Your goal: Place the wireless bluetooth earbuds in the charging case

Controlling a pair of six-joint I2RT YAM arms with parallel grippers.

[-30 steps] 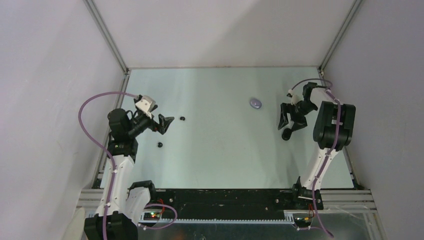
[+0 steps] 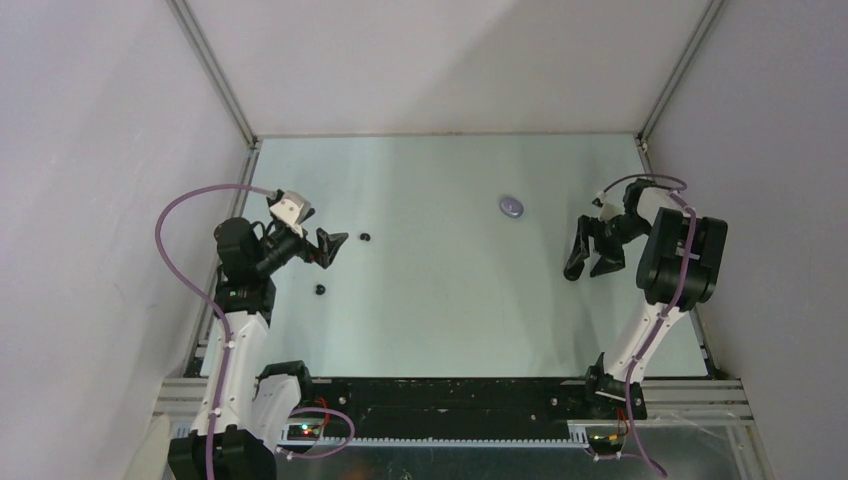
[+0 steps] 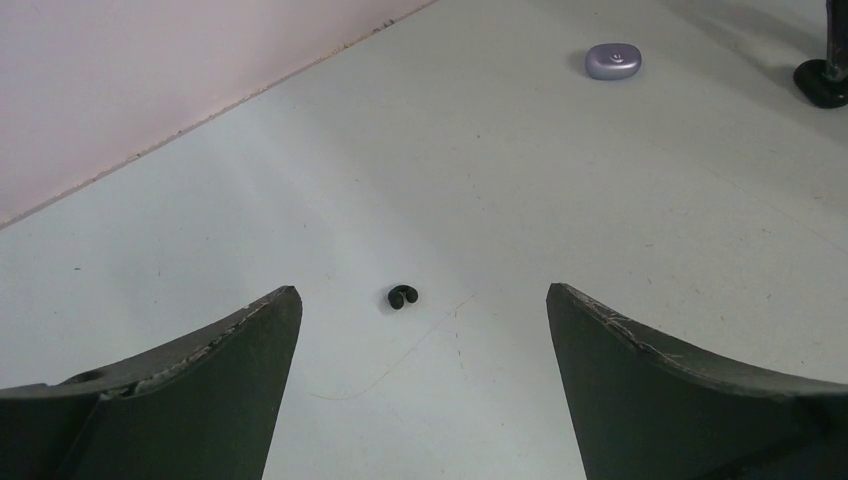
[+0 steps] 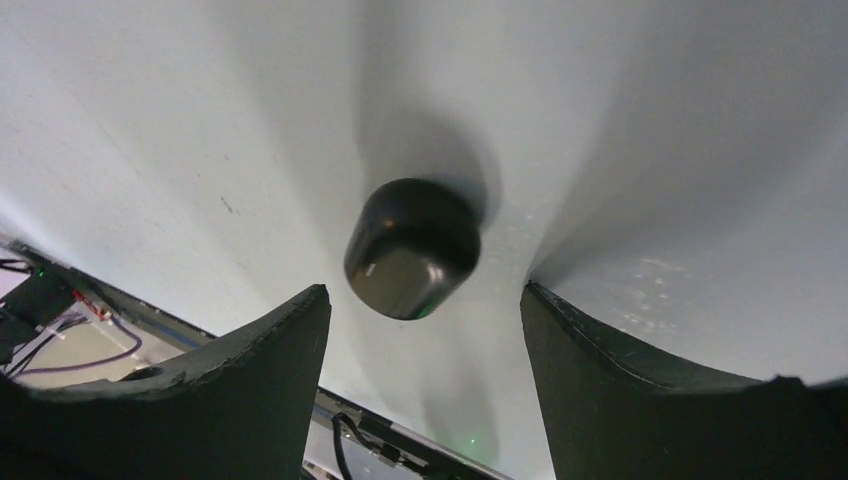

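A black charging case (image 4: 410, 250) lies on the table at the right, between the tips of my right gripper, which hovers low over it with its fingers apart; I see no contact. A small black earbud (image 2: 365, 237) lies near my left gripper (image 2: 330, 245), also seen ahead in the left wrist view (image 3: 402, 296). Another small black earbud (image 2: 320, 290) lies lower on the left. My left gripper stands open with nothing between its fingers.
A lavender oval object (image 2: 510, 206) lies right of the table's middle, towards the back. The white table (image 2: 440, 280) is clear in the middle and front. Walls border the sides and back.
My right gripper has moved toward the front and slightly right, down around the black case. The left arm has not moved.
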